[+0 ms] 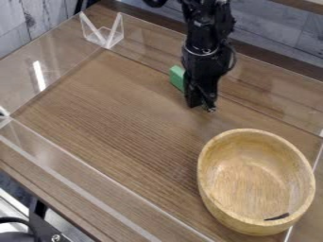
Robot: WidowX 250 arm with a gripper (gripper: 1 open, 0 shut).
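Note:
My black gripper [198,99] reaches down from the top onto the wooden table, its tips low beside a green object [179,77] that lies partly hidden behind it. The gripper looks shut, and I cannot see anything held between its fingers.
A large round tan bowl [214,180] with a small dark item inside stands at the front right. A clear plastic holder [105,30] is at the back left. The left and middle of the table [101,123] are bare. A wooden ledge runs along the back right.

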